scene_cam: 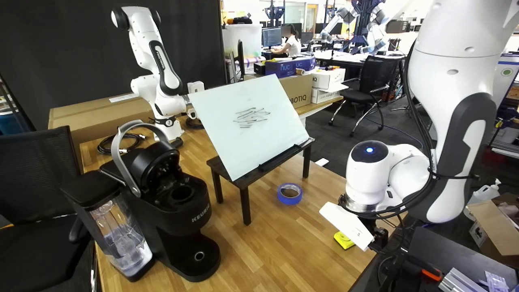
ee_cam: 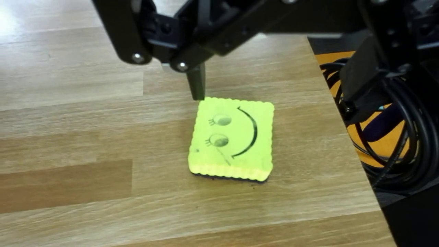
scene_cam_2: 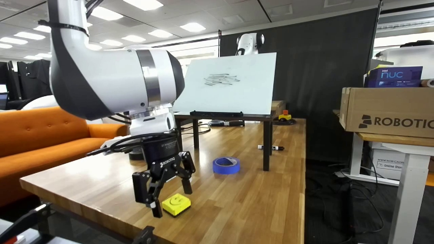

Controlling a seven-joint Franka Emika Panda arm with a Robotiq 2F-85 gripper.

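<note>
A yellow block [ee_cam: 234,138] with a smiley face and dark underside, perhaps a whiteboard eraser, lies flat on the wooden table near its edge. My gripper [scene_cam_2: 172,198] stands open above and close to it, fingers pointing down and nothing held between them. In the wrist view one fingertip [ee_cam: 197,84] appears just at a corner of the block, while the other finger is far to the right. A whiteboard [scene_cam: 250,129] with several dark scribbled strokes leans on a small dark stand [scene_cam: 245,204].
Blue tape [scene_cam_2: 226,165] rests on the table between gripper and stand. A black marker [scene_cam_2: 271,147] lies by a stand leg. A coffee maker [scene_cam: 182,209] occupies one side; the table's middle is mostly clear.
</note>
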